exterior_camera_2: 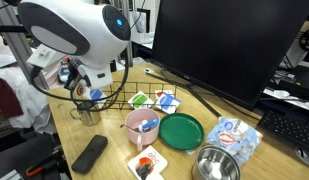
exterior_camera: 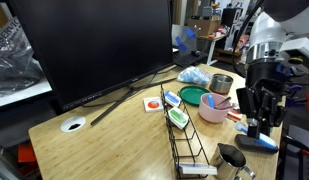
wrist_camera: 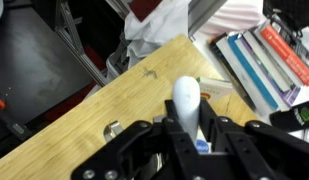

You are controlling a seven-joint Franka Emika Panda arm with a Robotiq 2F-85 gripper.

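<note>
My gripper is shut on a white, rounded, elongated object [wrist_camera: 187, 95], which sticks out beyond the fingertips in the wrist view. In exterior view 1 the gripper [exterior_camera: 259, 130] hangs at the right, off to the side of a steel mug [exterior_camera: 231, 160] and near a dark oblong item [exterior_camera: 260, 144]. The arm covers much of the left side in exterior view 2, where the mug [exterior_camera_2: 87, 118] stands upright below the hand. How far the held object is from the table is hard to tell.
A black wire rack [exterior_camera: 179, 140] holding small packs lies left of the mug. Beyond are a pink bowl [exterior_camera_2: 142, 130] with utensils, a green plate [exterior_camera_2: 181, 132], a steel pot [exterior_camera_2: 216, 163] and a plastic bag [exterior_camera_2: 234, 136]. Bare wooden table [exterior_camera: 109, 145] extends to the left.
</note>
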